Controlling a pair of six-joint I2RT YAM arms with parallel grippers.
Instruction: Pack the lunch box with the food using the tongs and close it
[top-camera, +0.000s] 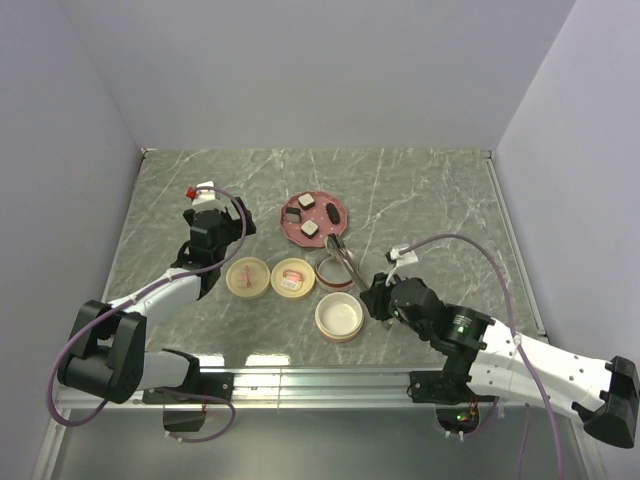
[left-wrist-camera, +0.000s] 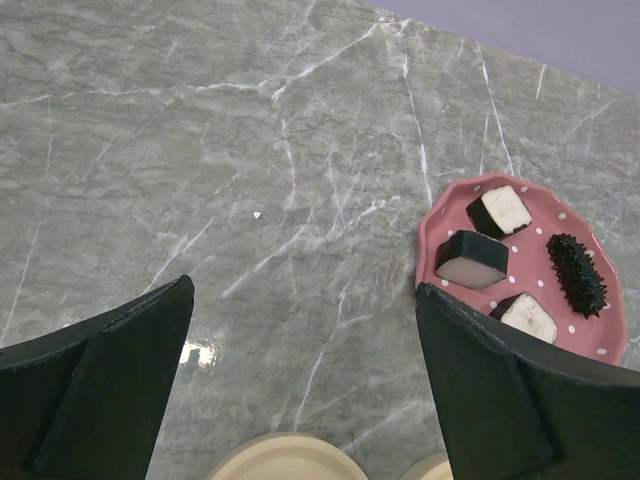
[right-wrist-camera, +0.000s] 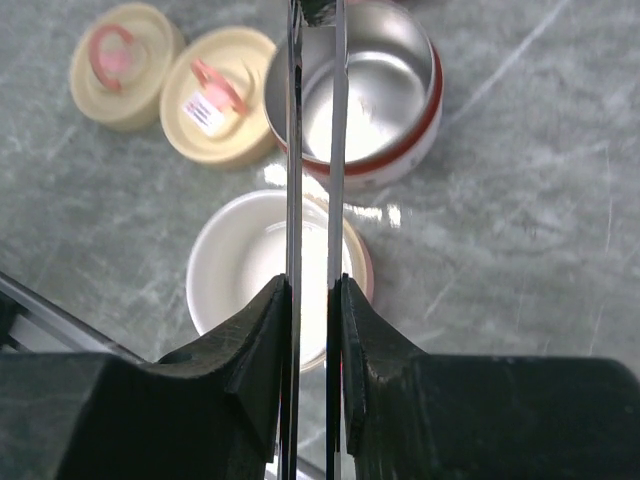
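A pink scalloped plate (top-camera: 289, 229) holds white-and-dark sushi pieces (left-wrist-camera: 470, 260) and a dark spiky piece (left-wrist-camera: 576, 275). Below it are a steel container with red rim (right-wrist-camera: 390, 110), two cream lids with pink handles (top-camera: 249, 291) and a white bowl (right-wrist-camera: 230, 262). My right gripper holds long metal tongs upright in its view, above the white bowl and steel container; the tongs' far end is at the top edge. My left gripper stands open, left of the pink plate, with nothing between its fingers.
The marble table (top-camera: 420, 190) is clear at the back right and left. Walls surround it, and a metal rail (top-camera: 300, 372) runs along the front edge.
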